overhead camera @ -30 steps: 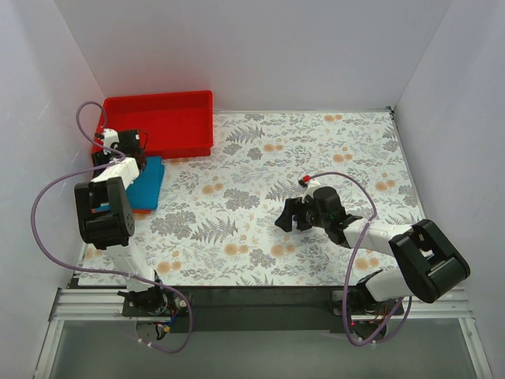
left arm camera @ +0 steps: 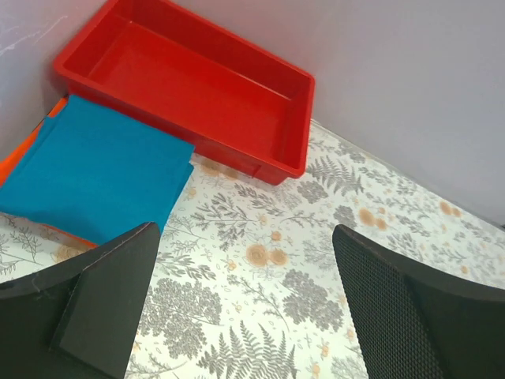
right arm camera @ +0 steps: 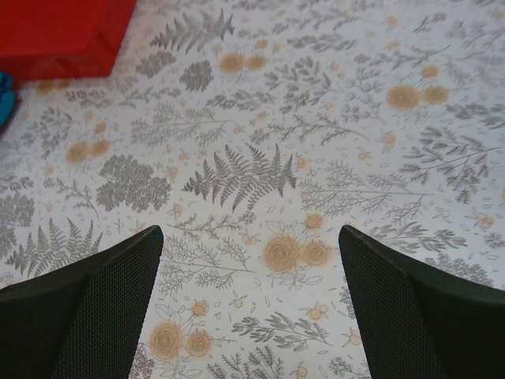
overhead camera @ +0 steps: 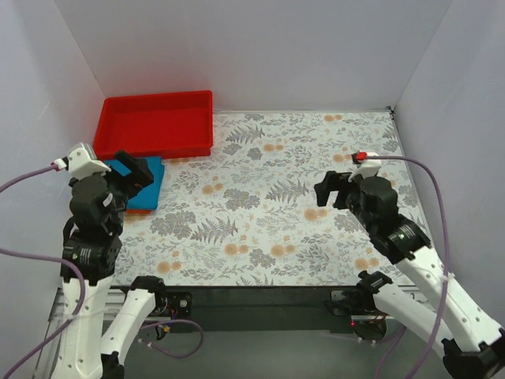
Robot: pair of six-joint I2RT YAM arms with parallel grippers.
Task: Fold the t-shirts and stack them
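A folded blue t-shirt [left arm camera: 102, 170] lies flat on top of an orange one [left arm camera: 35, 142], whose edges peek out along the wall side and the front. They form a stack at the table's left, in front of the red bin. My left gripper [overhead camera: 136, 170] hangs above the stack's right part, its fingers apart and empty; from above it and its arm hide some of the cloth. Over the right half of the table, my right gripper [overhead camera: 330, 189] is open too, with only bare tabletop between its fingers.
The red bin [overhead camera: 207, 150] at the back left looks empty inside. Floral-patterned tabletop [overhead camera: 229, 197] is clear across the middle and right. White walls [overhead camera: 252, 55] close in the back and both sides.
My left gripper has risen and drawn back toward the front. The right gripper has lifted and shifted right. The shirts have stayed in place.
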